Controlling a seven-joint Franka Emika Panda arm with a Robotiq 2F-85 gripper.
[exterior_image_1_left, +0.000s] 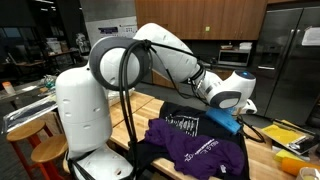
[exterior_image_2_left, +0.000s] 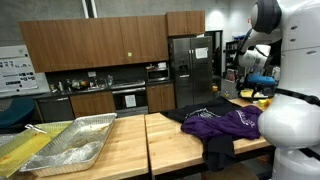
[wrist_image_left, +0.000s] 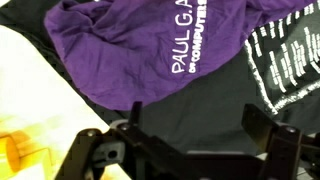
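Observation:
A purple cloth with white lettering (wrist_image_left: 120, 55) lies crumpled across the upper part of the wrist view. Beneath and beside it spreads a black cloth (wrist_image_left: 225, 90), which carries white print at the right. My gripper stands open above the black cloth, its two dark fingers wide apart and nothing between them. Exterior view 1 has the purple cloth (exterior_image_1_left: 195, 148) on the near part of the table and the black cloth (exterior_image_1_left: 185, 115) behind it. The arm's blue-banded wrist (exterior_image_1_left: 222, 120) hangs over their right side; the fingertips are hard to make out there.
Yellow items (exterior_image_1_left: 294, 165) sit at the table's right edge, close to the cloths. Foil trays (exterior_image_2_left: 75, 140) stand on the left in exterior view 2. Bare wooden table (exterior_image_2_left: 180, 143) lies between trays and cloths. Stools (exterior_image_1_left: 48, 150) stand beside the table.

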